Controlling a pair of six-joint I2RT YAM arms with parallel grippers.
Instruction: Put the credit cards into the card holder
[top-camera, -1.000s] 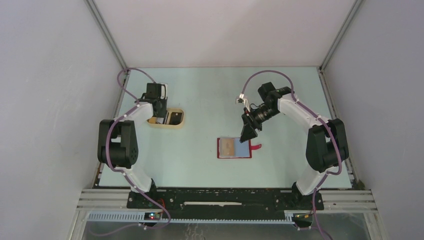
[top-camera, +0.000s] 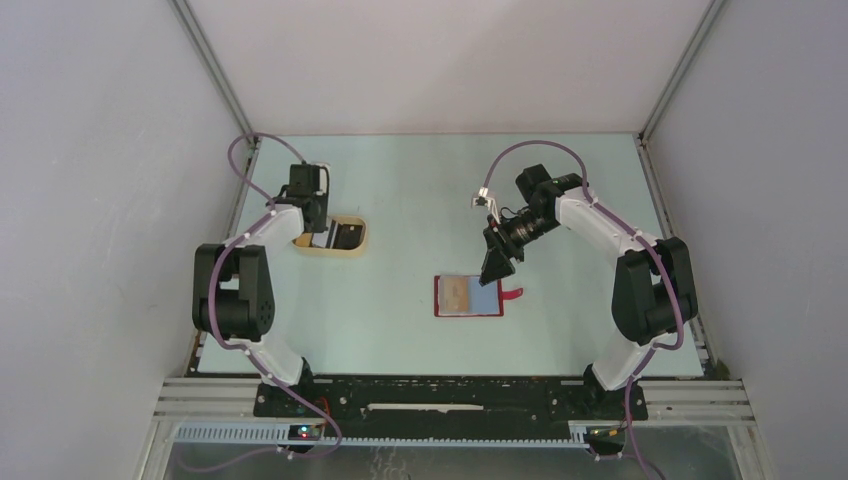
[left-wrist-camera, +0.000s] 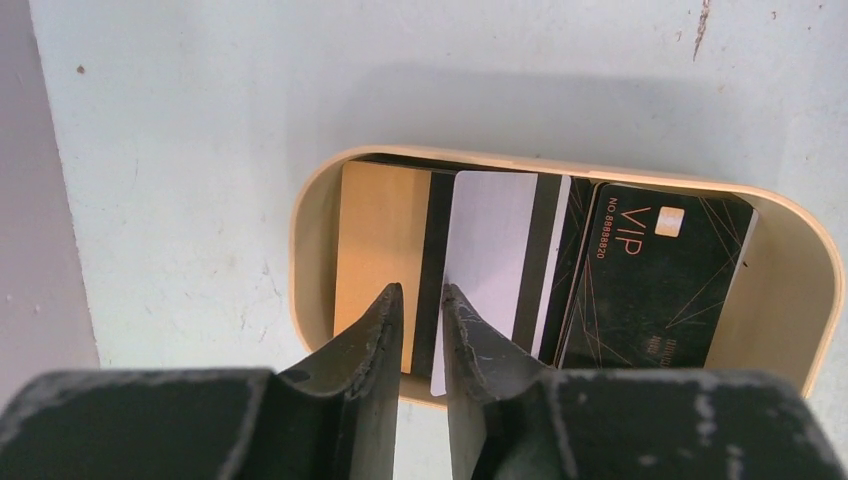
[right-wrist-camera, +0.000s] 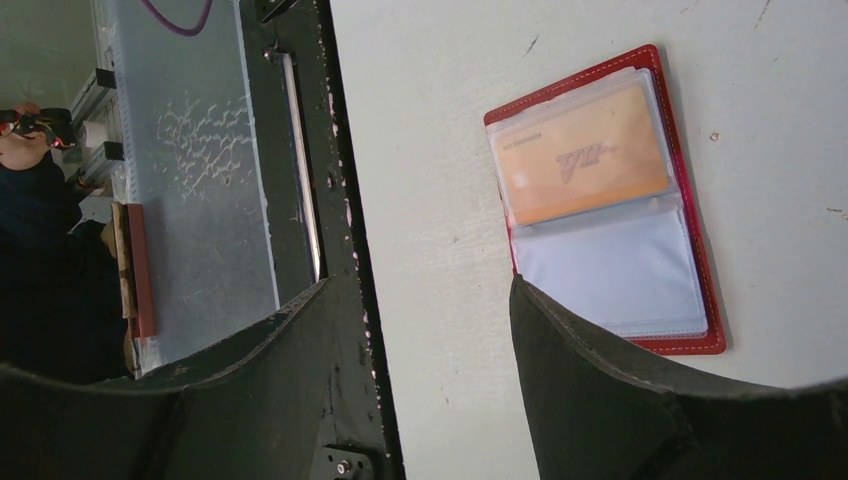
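Observation:
In the left wrist view, a beige box (left-wrist-camera: 300, 250) holds an orange card (left-wrist-camera: 380, 240), a white card (left-wrist-camera: 487, 235) with a black stripe, and black VIP cards (left-wrist-camera: 655, 280). My left gripper is over the box, its fingers a small gap apart and nothing clearly held; the left edge of the white card shows in that gap. The card holder (right-wrist-camera: 715, 330) lies open on the table in the right wrist view, red-edged, with an orange card (right-wrist-camera: 585, 160) in one clear sleeve and the other pocket (right-wrist-camera: 612, 270) white. Above it my right gripper stands open and empty.
A red strap (top-camera: 512, 294) sticks out from the holder's right side. Bare table (top-camera: 400, 200) lies between the box and the holder. The dark front rail (top-camera: 430, 390) runs along the near edge.
My left gripper has shifted slightly to the left over the box, uncovering more of the white card. The right arm and the card holder have stayed still.

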